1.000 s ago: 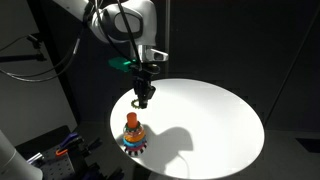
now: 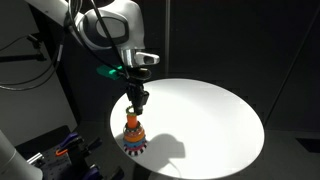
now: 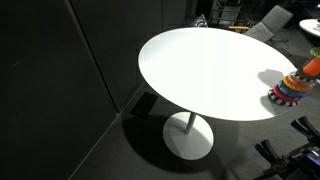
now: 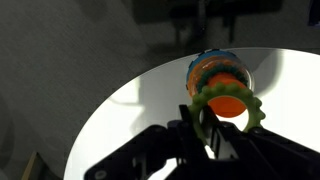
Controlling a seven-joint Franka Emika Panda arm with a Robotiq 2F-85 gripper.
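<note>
A green scalloped ring [image 4: 257,113] is held by its near edge in my gripper, which is shut on it. In the wrist view the orange top [image 4: 228,104] of the stack shows through the ring's opening. The stack of colored rings [image 2: 134,139] stands upright on the white table, near its edge, with an orange piece [image 2: 131,121] at its top. In exterior view 1 the green ring [image 2: 130,109] is right over that piece; whether they touch I cannot tell.
The round white table [image 2: 200,115] is clear to the right of the stack. In exterior view 2 the stack [image 3: 286,92] stands close to the table's rim, and the ring is only partly visible at the frame's edge.
My gripper has come down and to the left with the green ring, from above and right of the stack to right over its orange top. The stack stays in place.
</note>
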